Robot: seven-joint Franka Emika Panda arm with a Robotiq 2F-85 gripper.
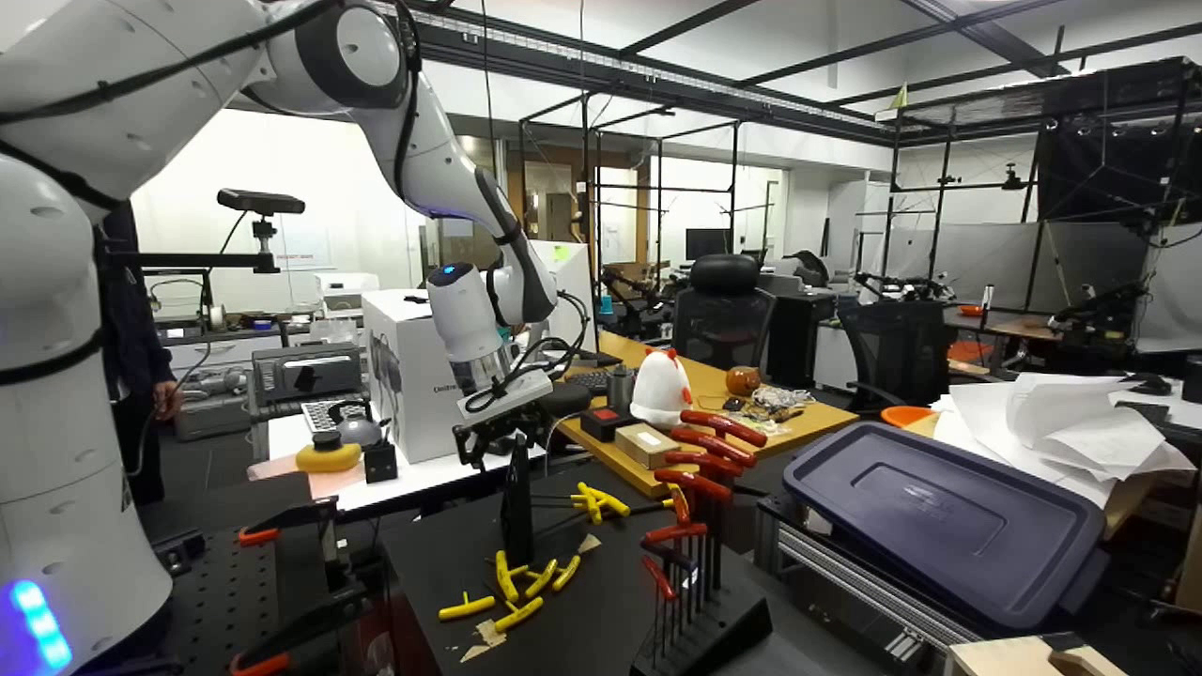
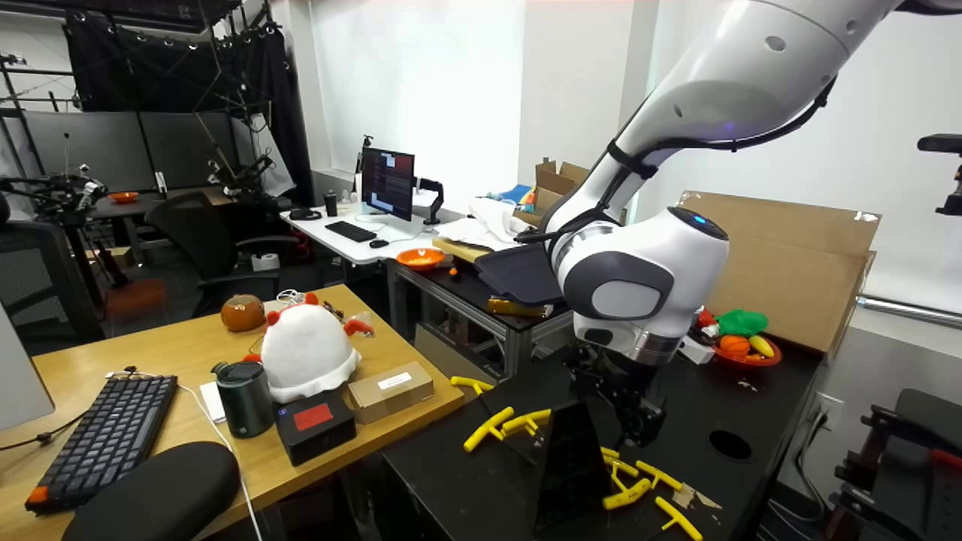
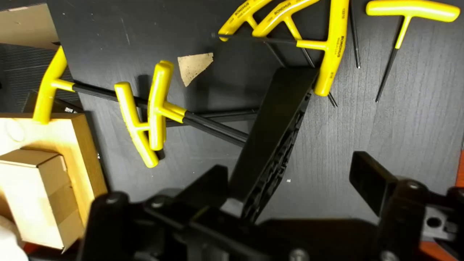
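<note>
A black holder block [image 1: 517, 509] stands on end among yellow-handled T-handle hex keys on the dark table. In the wrist view the long black holder [image 3: 270, 130] slants from upper right down to the left fingertip, its slotted side turned right. My gripper is open, with wide room beside the holder on the right; whether the left finger touches it I cannot tell. Yellow hex keys [image 3: 161, 106] lie to its left, several with shafts running towards it. More yellow keys [image 3: 335, 48] lie by its far end. In exterior view 2 the gripper [image 2: 636, 416] is beside the holder [image 2: 570, 473].
A second rack with red-handled hex keys [image 1: 696, 484] stands at the table's front right. The wooden desk with a small cardboard box [image 2: 391, 392] adjoins the table. A bowl of toy food [image 2: 746, 352] sits at the far side. Bare table lies right of the holder [image 3: 404, 130].
</note>
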